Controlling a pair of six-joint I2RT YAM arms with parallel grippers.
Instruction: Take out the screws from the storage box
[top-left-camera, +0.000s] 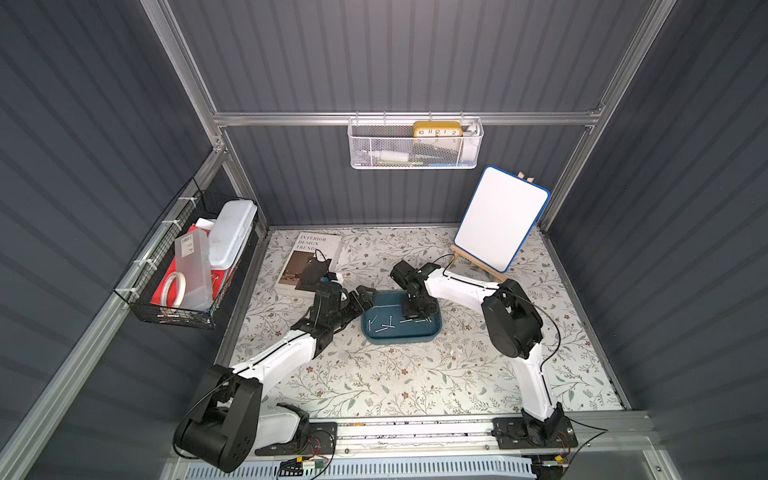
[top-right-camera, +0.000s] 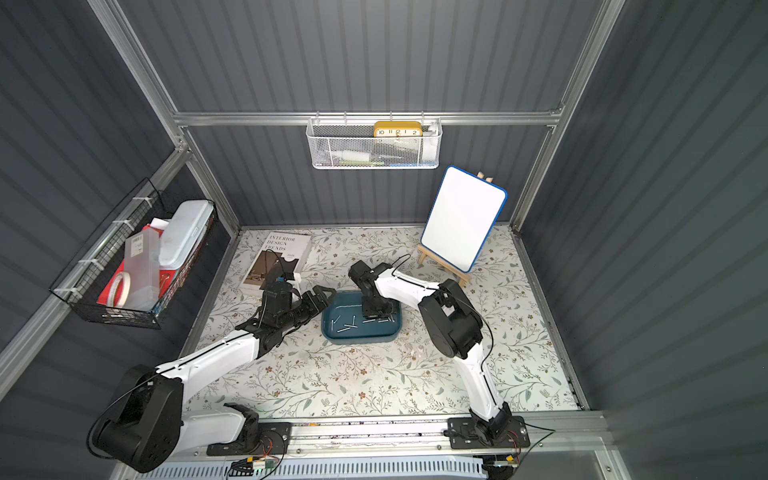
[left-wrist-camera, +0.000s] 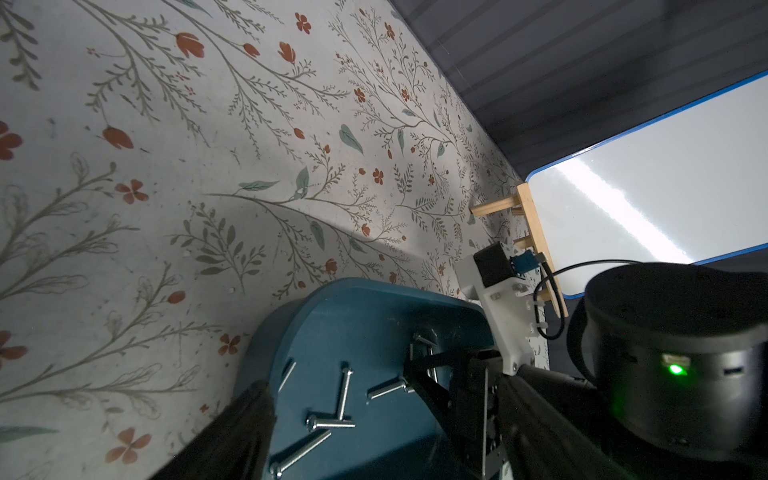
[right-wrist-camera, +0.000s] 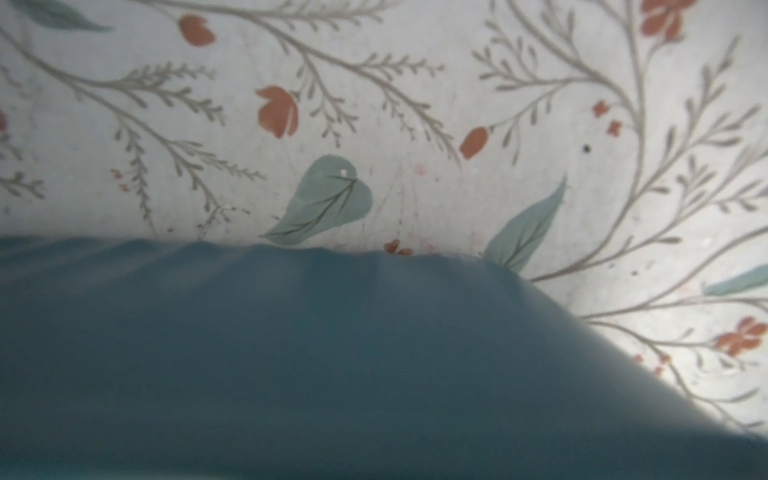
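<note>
The dark blue storage box (top-left-camera: 400, 341) stands mid-table with several silver screws lying loose inside. In the left wrist view, a crossed pair of screws (left-wrist-camera: 330, 423) rests on its floor near one end, and another screw (left-wrist-camera: 300, 454) lies close by. My left gripper (top-left-camera: 365, 301) is open at the box's left edge, its blurred fingers (left-wrist-camera: 240, 436) empty. Down inside the right half of the box is my right gripper (top-left-camera: 416, 314), shut, with its tips by some screws (left-wrist-camera: 425, 342); nothing shows clearly between them. The right wrist view holds only the box wall (right-wrist-camera: 320, 360) and table.
A magazine (top-left-camera: 307, 248) with a black item on it lies behind the left arm. A whiteboard on an easel (top-left-camera: 501, 217) stands at the back right. Along the left wall hangs a loaded wire basket (top-left-camera: 182, 318). The patterned table (top-left-camera: 416, 384) is clear in front of the box.
</note>
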